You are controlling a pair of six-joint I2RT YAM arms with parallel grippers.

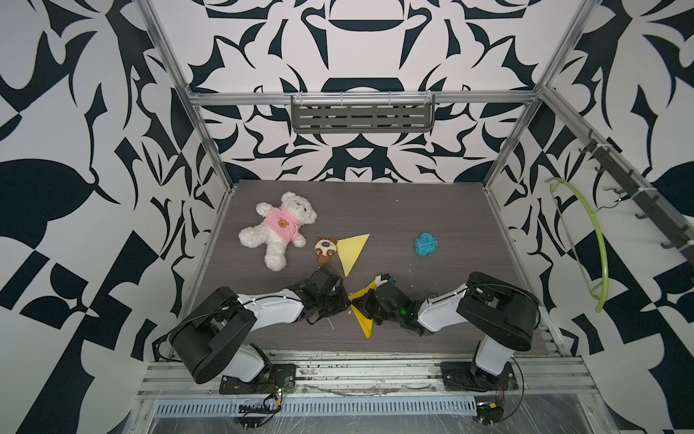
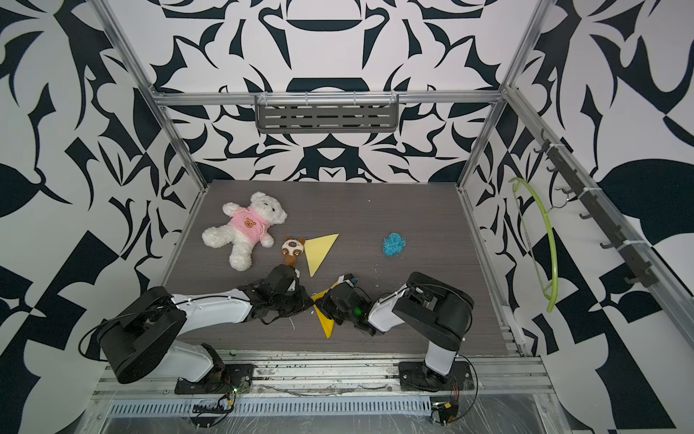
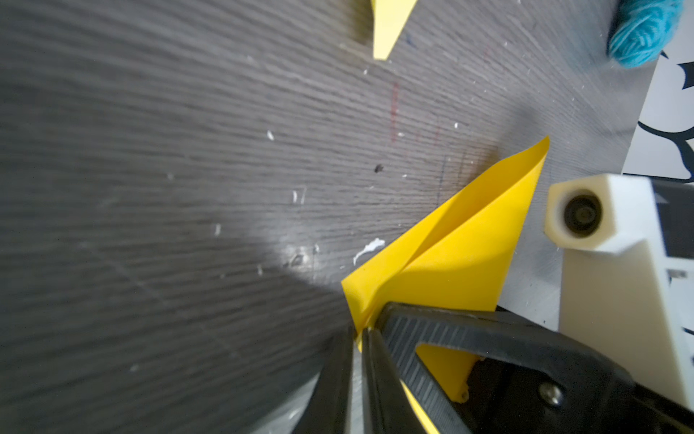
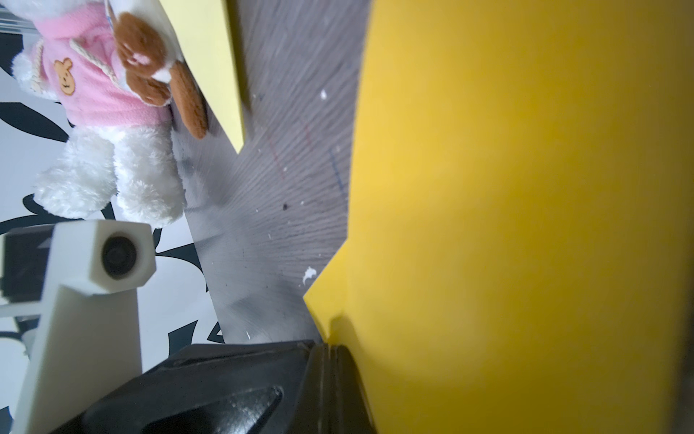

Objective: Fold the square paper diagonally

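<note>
The yellow square paper lies near the table's front, partly hidden under my right gripper, with one half bent over toward the other along a crease. My left gripper is shut at the paper's left corner; whether paper is between its fingertips is unclear. My right gripper is also shut, its fingertips down at the same corner, close against the left gripper's, on or beside the paper edge. A pale yellow folded triangle lies farther back.
A white bear in a pink shirt lies back left, a small brown-and-white toy beside the pale triangle. A blue yarn ball sits to the right. The back middle of the table is clear.
</note>
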